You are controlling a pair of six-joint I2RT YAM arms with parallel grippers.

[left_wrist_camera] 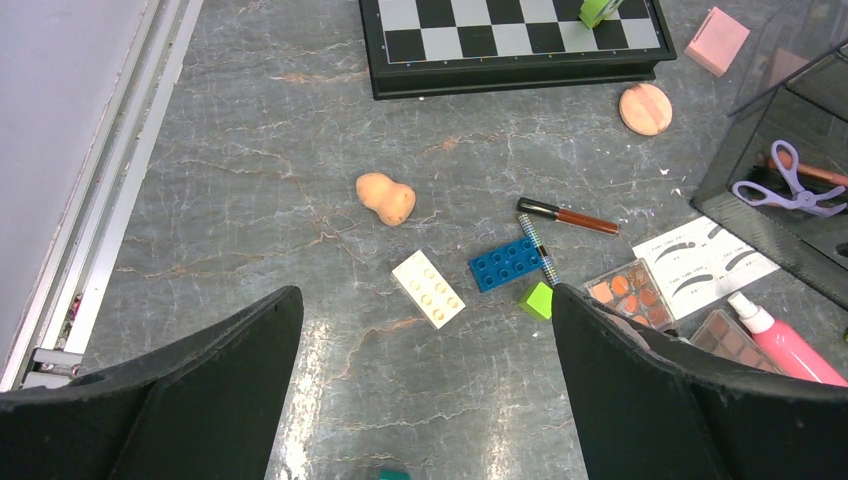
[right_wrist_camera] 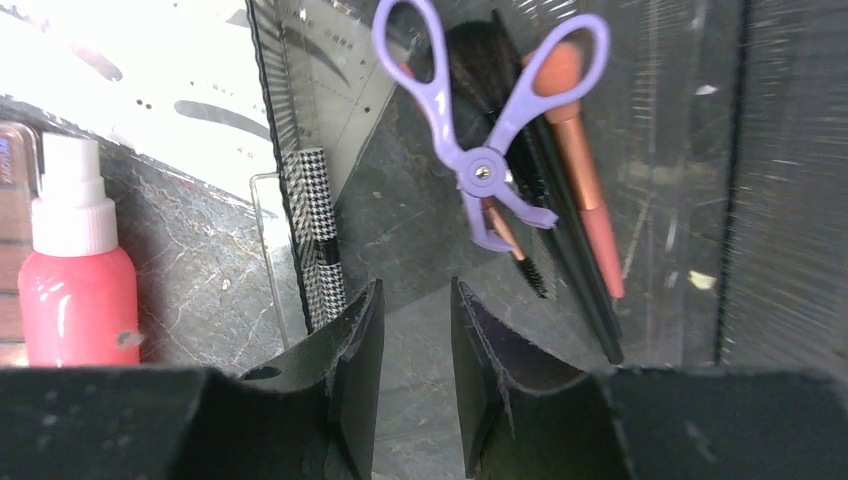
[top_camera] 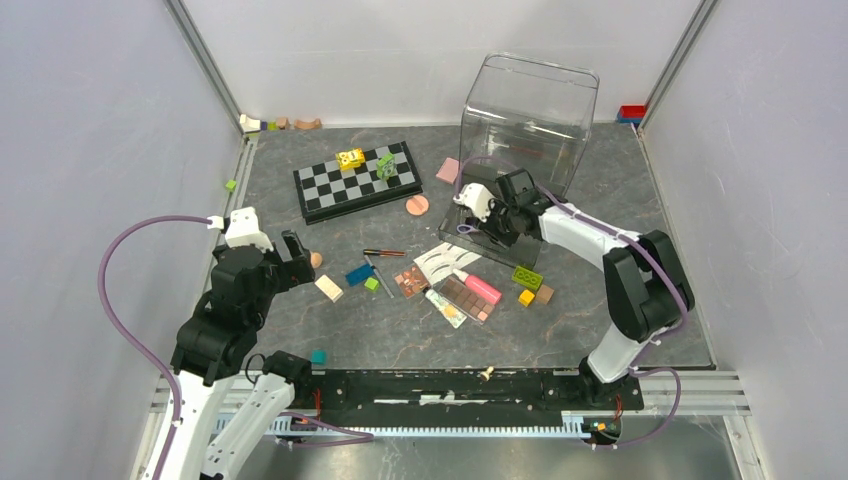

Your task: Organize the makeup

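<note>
The clear organizer box (top_camera: 530,100) stands open at the back right. My right gripper is down inside it, fingertips slightly apart with nothing visible between them, beside purple scissors (right_wrist_camera: 483,172), black brushes (right_wrist_camera: 575,260) and a pink-tipped brush (right_wrist_camera: 595,225). Outside lie a pink bottle (right_wrist_camera: 78,300), two palettes (left_wrist_camera: 625,290) (top_camera: 470,300), a brow stencil (left_wrist_camera: 700,260), a cream tube (top_camera: 445,308), a brown pencil (left_wrist_camera: 575,220), a round puff (left_wrist_camera: 646,108), a pink sponge (left_wrist_camera: 716,42) and a peanut-shaped sponge (left_wrist_camera: 385,198). My left gripper hangs open and empty at the left.
A chessboard (top_camera: 355,190) with toy cubes is at the back left. Loose blocks, among them blue (left_wrist_camera: 505,263), cream (left_wrist_camera: 428,287) and green (left_wrist_camera: 537,300), lie among the makeup. The front middle and far right of the table have free room.
</note>
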